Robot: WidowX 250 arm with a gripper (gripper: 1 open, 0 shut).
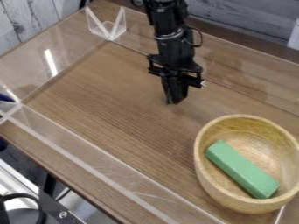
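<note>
The black robot arm reaches down from the top centre over the wooden table, its gripper (176, 89) hanging low above or at the bare wood near the middle. Whether its fingers are open or shut is too small and dark to tell, and no object shows clearly between them.
A round wooden bowl (212, 137) with a green block (239, 168) in it fills the lower right. A clear plastic piece (107, 24) stands at the top left. Black cables lie at the lower left. The table's middle and left are bare.
</note>
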